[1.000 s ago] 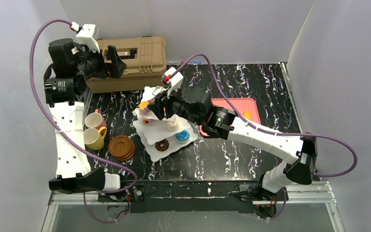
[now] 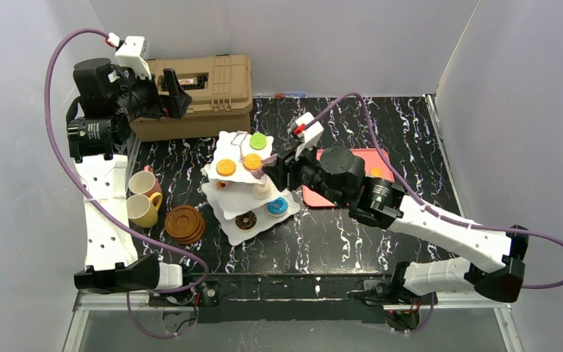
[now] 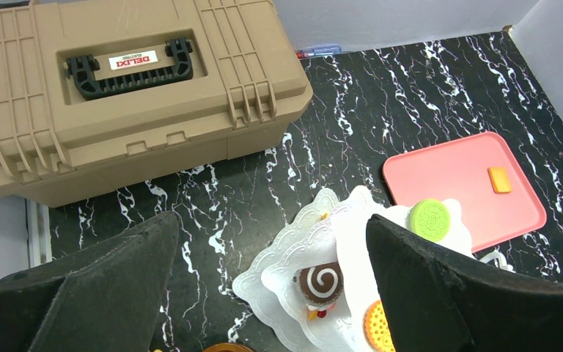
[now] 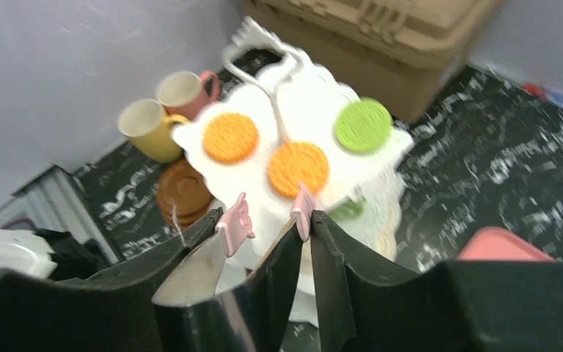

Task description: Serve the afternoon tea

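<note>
A white tiered stand fills the middle of the right wrist view. Its top tier carries two orange biscuits, one to the left and one central, plus a green biscuit. My right gripper is at the stand's right side; one pink tip of the tongs it holds overlaps the central biscuit's near edge. White shows through the gap between its tips, and a firm hold on anything cannot be made out. Over by the case, my left gripper is open and empty. Lower tiers hold a chocolate donut and blue donut.
Pink and yellow mugs and stacked brown coasters stand left of the stand. Behind is a tan case. A pink tray with a small orange piece lies to the right. Front right is bare.
My right gripper has moved right, away from the left orange biscuit, which was tilted at its fingers and now lies flat. The central orange and green biscuits have come into view. The left arm is still.
</note>
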